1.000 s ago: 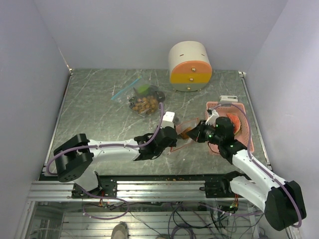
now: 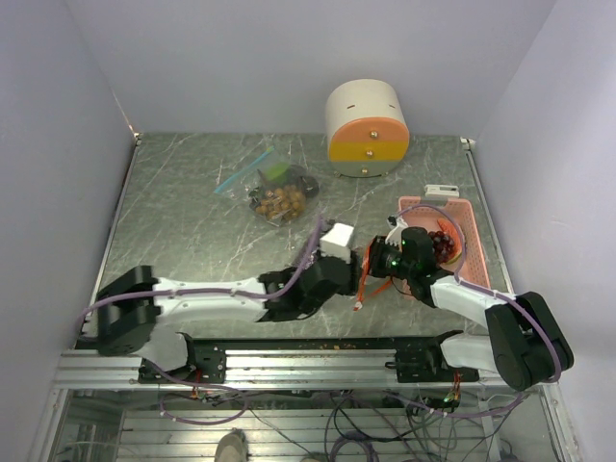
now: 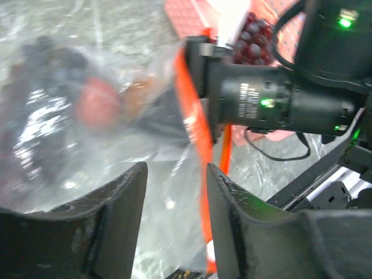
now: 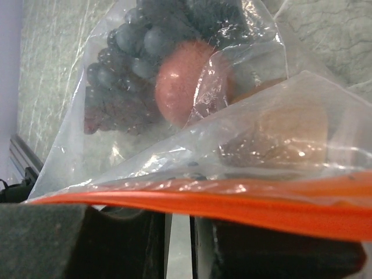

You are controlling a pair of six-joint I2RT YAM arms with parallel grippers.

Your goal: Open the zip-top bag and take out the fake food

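The clear zip bag [image 4: 131, 154] has an orange zip edge [image 4: 232, 203]. Inside are dark grapes [image 4: 142, 40], a reddish round fruit [image 4: 186, 81] and a brownish piece [image 4: 282, 136]. My left gripper is open, its fingers apart over the clear plastic, with the orange edge by its right finger. Just across that edge, my right gripper has a narrow gap between its fingers; counter shows through it, and the orange edge crosses in front of the tips. In the top view both arms hide most of this bag; its orange edge [image 2: 363, 279] hangs between them.
A pink basket [image 2: 470, 217] at right holds dark red grapes [image 2: 443, 246] and other fruit. Another zip bag [image 2: 279, 200] with food lies further back. A round-topped drawer box [image 2: 368, 125] stands at the back. The counter's left side is clear.
The left gripper moved right, towards the right one, and the wide orange opening between them has narrowed to a strip. The right gripper shifted slightly left. Dark grapes now show in the basket.
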